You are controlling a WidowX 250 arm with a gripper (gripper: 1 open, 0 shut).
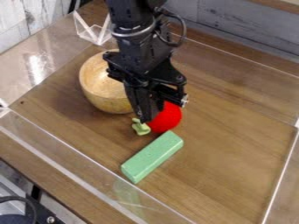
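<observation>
The black gripper (149, 101) is over the middle of the board, beside a wooden bowl (100, 83); whether it is open or shut is hard to see. Behind and below it lies a round red object (166, 120) with green leaves (140, 127), partly hidden by the gripper. A mint-green block (152, 157) lies flat in front of them.
The wooden table (228, 153) has free room to the right and front left. Walls stand at the back and along the left, with a small clear plastic object (93, 26) at the back left.
</observation>
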